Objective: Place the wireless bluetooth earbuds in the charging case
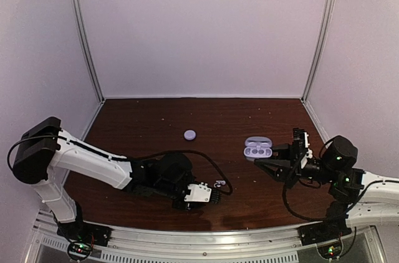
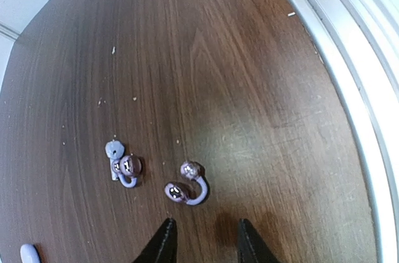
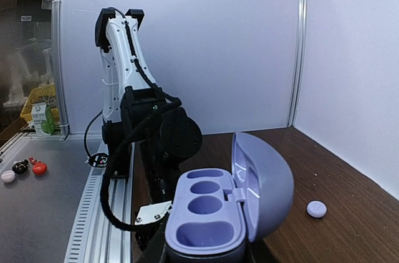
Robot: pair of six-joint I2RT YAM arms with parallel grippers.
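A lavender charging case (image 1: 257, 148), lid raised, is held above the table by my right gripper (image 1: 267, 162), which is shut on it. In the right wrist view the case (image 3: 204, 204) shows its several hollows empty. My left gripper stands open low over the table, nothing between its fingers. Ahead of its tips lies a C-shaped clip earbud (image 2: 187, 183). A little beyond, to the left, sits a small cluster with a second clip earbud (image 2: 128, 167) and a pale stick-like piece (image 2: 115, 149). From above, the left arm covers the nearer earbud.
A round lavender piece (image 1: 189, 134) lies alone on the table farther back. The metal rail (image 1: 206, 240) borders the table's front. A black cable loops over the left arm near the earbuds. Bare wood (image 1: 149, 116) stretches across the back.
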